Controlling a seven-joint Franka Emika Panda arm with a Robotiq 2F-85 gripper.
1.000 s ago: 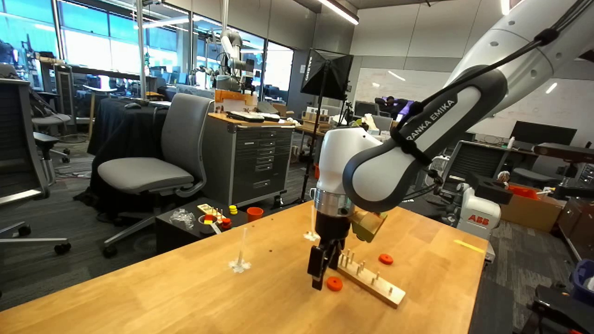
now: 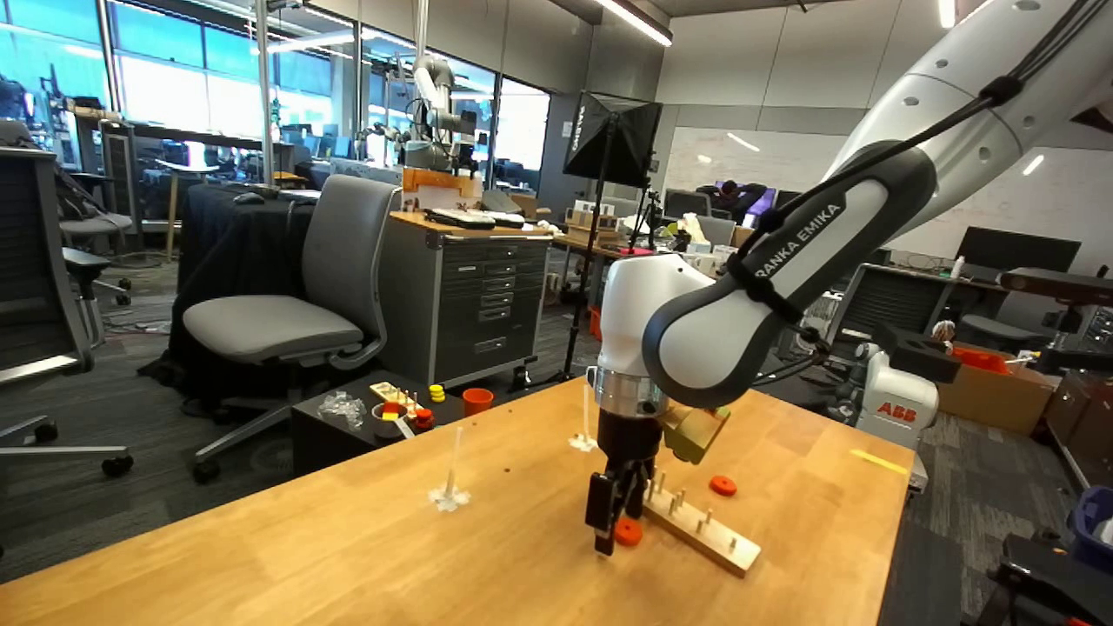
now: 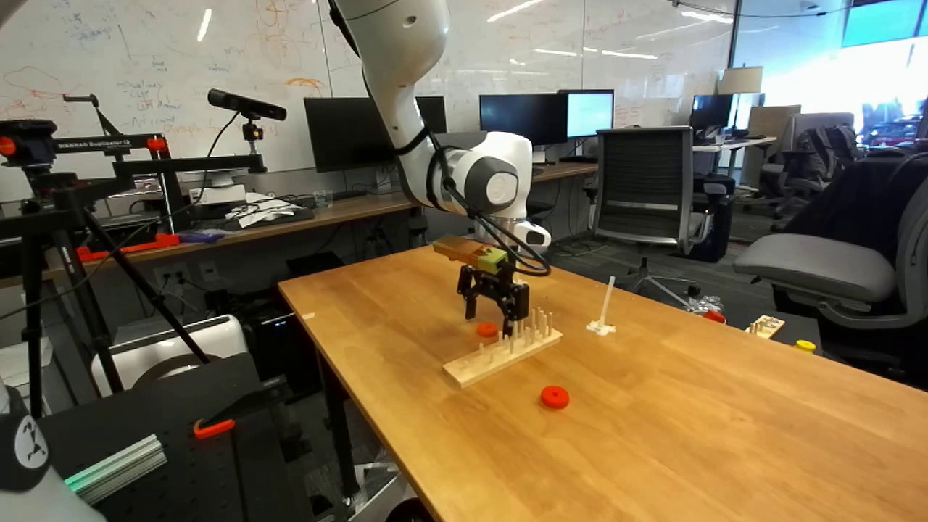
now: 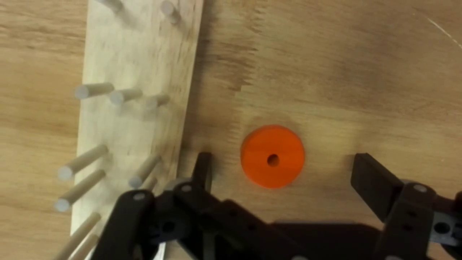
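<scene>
An orange-red disc (image 4: 271,173) with a small centre hole lies flat on the table between the fingers of my gripper, which stands open around it. Gaps show on both sides of the disc in the wrist view. The left finger (image 4: 202,171) is close beside the edge of the wooden peg board (image 4: 130,130), whose pegs stand bare. In exterior view 1 the gripper (image 2: 618,530) is low over the table, partly hiding the board's far end. A second red disc (image 3: 554,396) lies on the opposite side of the board.
Two thin white posts with white bases, one a near post (image 2: 450,490) and one a farther post (image 2: 584,417), rise from the wooden table. Much of the tabletop (image 3: 739,426) is clear. Off the table, a black box holds an orange cup (image 2: 476,401).
My gripper has come down and slightly to the right in exterior view 1, so its fingers now partly overlap the nearer disc. The discs and board appear unmoved.
</scene>
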